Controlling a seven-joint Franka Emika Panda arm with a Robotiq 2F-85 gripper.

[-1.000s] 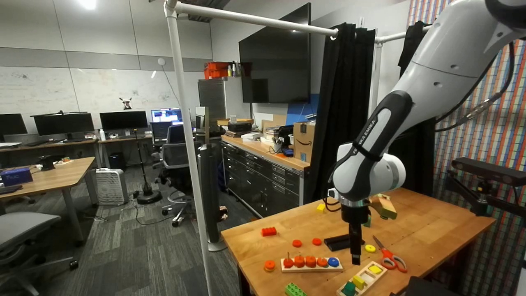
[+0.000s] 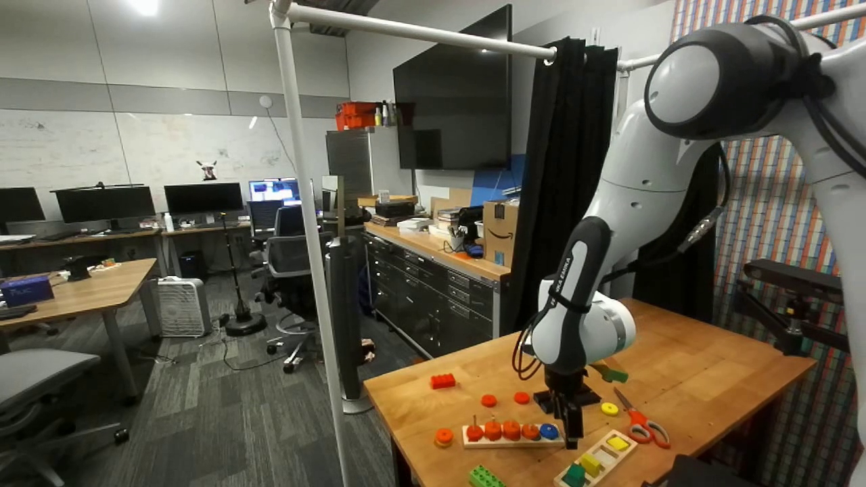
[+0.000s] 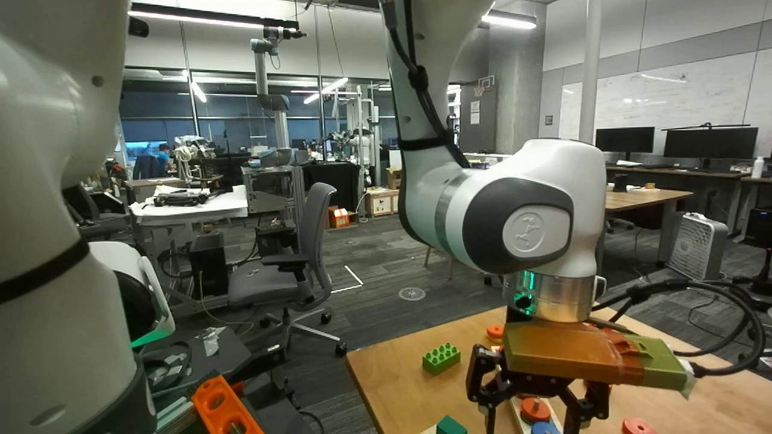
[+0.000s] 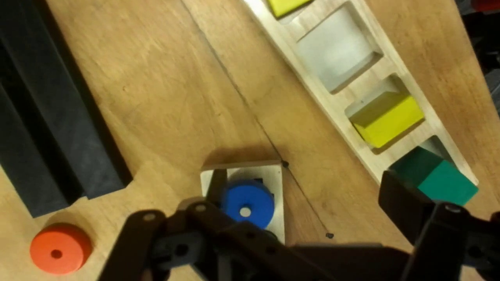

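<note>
My gripper stands open above the table, its fingers wide apart with nothing held between them. In the wrist view its left finger overlaps the left edge of a blue disc (image 4: 248,203) at the end of a wooden peg board (image 4: 276,187). The right finger covers part of a green block (image 4: 450,182). That block sits tilted in the end compartment of a wooden tray (image 4: 370,77), beside a tilted yellow block (image 4: 391,119). Exterior view 1 shows several red-orange discs (image 2: 511,430) along the same board, with the gripper (image 2: 570,438) near its blue end.
A black grooved piece (image 4: 51,103) and a loose orange disc (image 4: 61,248) lie left in the wrist view. Orange-handled scissors (image 2: 647,429), a yellow ring (image 2: 609,408), a red brick (image 2: 442,381) and a green brick (image 2: 487,477) surround the work area. The table's far right is clear.
In exterior view 1 the arm has swung left and the wrist has turned, bringing the gripper closer to the board's blue end. The discs, blocks and tray look unmoved.
</note>
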